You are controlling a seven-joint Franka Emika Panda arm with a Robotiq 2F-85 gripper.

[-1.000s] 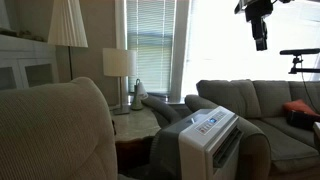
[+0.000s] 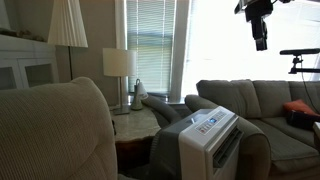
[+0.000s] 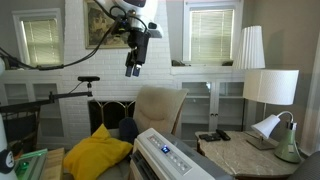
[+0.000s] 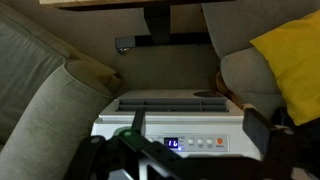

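My gripper is open in the wrist view, its dark fingers set apart with no object gripped between them. Below it, the white appliance (image 4: pixel 220 118) shows a vent grille, a row of buttons and a lit display (image 4: pixel 174 142) that appears to read 16. High in exterior view 1, the gripper (image 2: pixel 261 44) hangs in the air, well above and right of the white appliance (image 2: pixel 207 130). From the other side, the gripper (image 3: pixel 132 71) points down above the appliance (image 3: pixel 180 155), clear of it.
A grey sofa (image 2: pixel 240 97) with a red cushion (image 2: pixel 300 107) stands by the window. A yellow cushion (image 3: pixel 95 153) lies beside the tan chair (image 3: pixel 160 107). The side table (image 3: pixel 245 155) carries a lamp (image 3: pixel 271 87) and small dark items. Open air surrounds the gripper.
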